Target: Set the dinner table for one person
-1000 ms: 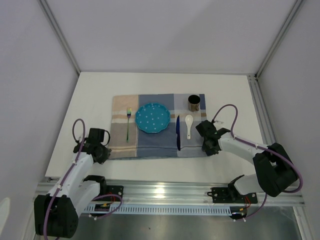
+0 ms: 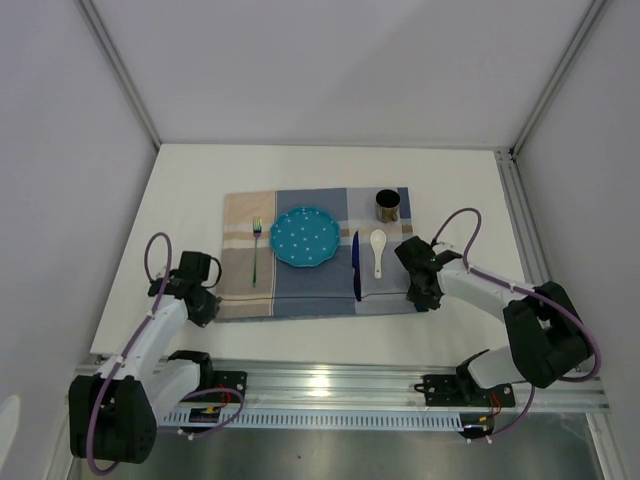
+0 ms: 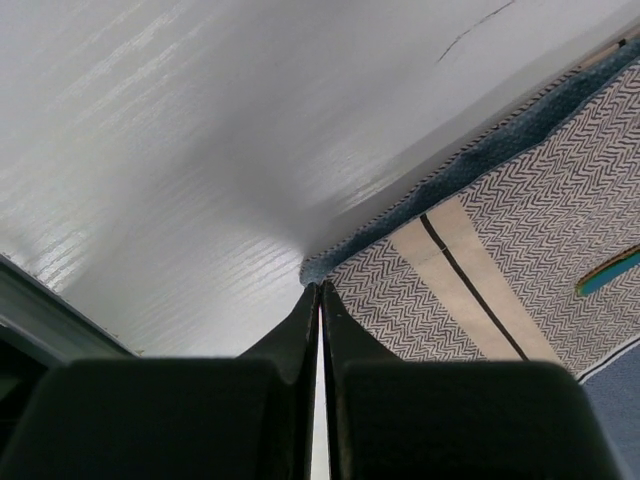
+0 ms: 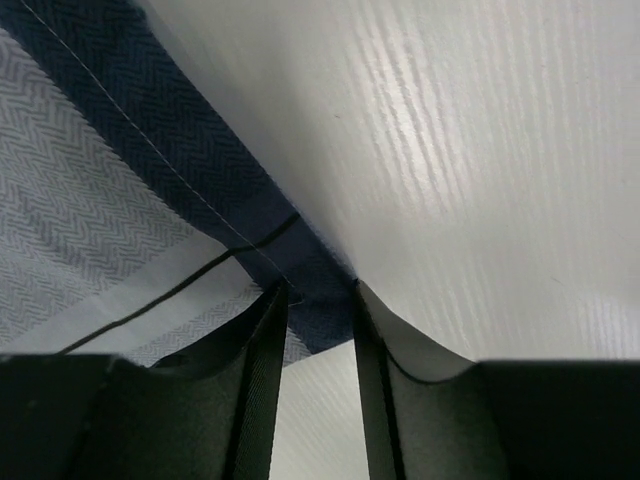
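Note:
A checked placemat (image 2: pixel 310 295) carries a teal dotted plate (image 2: pixel 305 237), a fork (image 2: pixel 255 260) left of it, a blue knife (image 2: pixel 356 265), a white spoon (image 2: pixel 378 255) and a metal mug (image 2: pixel 388 205) at back right. My left gripper is shut at the mat's front left corner, beside its folded hem; nothing else shows between its fingers. My right gripper is at the dark hem of the front right corner, fingers a little apart, touching or very near the cloth.
Bare white table (image 2: pixel 180 180) surrounds the mat on all sides. Walls and metal rails (image 2: pixel 530 220) bound the work area.
The arms have shifted very slightly. The tableware and mat look unchanged.

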